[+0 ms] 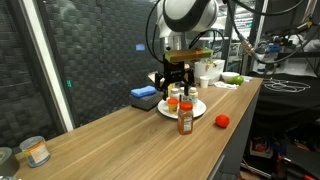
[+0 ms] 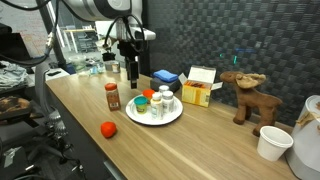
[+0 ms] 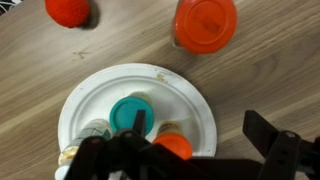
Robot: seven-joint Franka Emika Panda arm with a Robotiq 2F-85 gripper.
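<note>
Above the white plate [image 1: 203, 107] my gripper [image 1: 175, 86] hangs open, with nothing held. In the wrist view its fingers [image 3: 270, 142] are spread wide at the lower edge. Several small bottles crowd the plate: a teal-capped bottle [image 3: 131, 113], an orange-capped bottle [image 3: 173, 145] and white-capped bottles [image 2: 167, 99]. Off the plate, a larger jar with an orange-red lid [image 3: 205, 22] stands upright on the table. A red tomato-like ball [image 3: 68, 11] lies nearby on the wood.
A yellow-orange box [image 2: 199, 86], a blue cloth [image 2: 165, 76], a toy moose [image 2: 256, 97] and a white cup [image 2: 272, 143] stand along the back. Tins [image 1: 36, 151] sit at the far left in exterior view 1. Much of the wooden table between is clear.
</note>
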